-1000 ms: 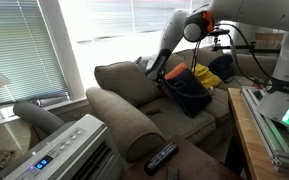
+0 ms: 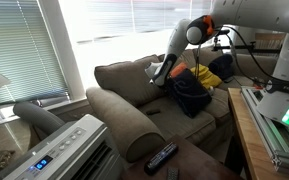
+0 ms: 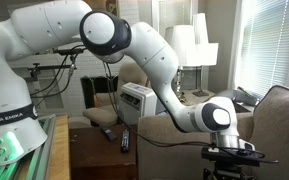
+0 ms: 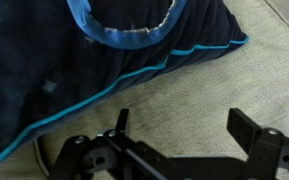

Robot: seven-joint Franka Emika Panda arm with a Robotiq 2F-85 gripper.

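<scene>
In the wrist view my gripper is open, its two black fingers wide apart with bare couch fabric between them. A dark blue pillow [image 4: 69, 65] with lighter blue piping lies just ahead of the fingers and fills the upper left. In exterior view 1 the same pillow [image 2: 191, 92] leans on the grey-brown couch [image 2: 124, 115], and the arm reaches down beside it. In exterior view 2 the gripper [image 3: 229, 160] hangs low by the couch [image 3: 274, 120]; its fingertips are hard to make out there.
An orange cushion [image 2: 178, 71], partly behind the arm, and a yellow cushion [image 2: 222, 66] rest on the couch. A white appliance [image 2: 64, 150] and a dark remote [image 2: 161, 157] are nearer the camera. A wooden table edge [image 2: 249, 130] stands at the right.
The arm has shifted a little to the right and lower in exterior view 1, covering more of the orange cushion. The pillows look unmoved.
</scene>
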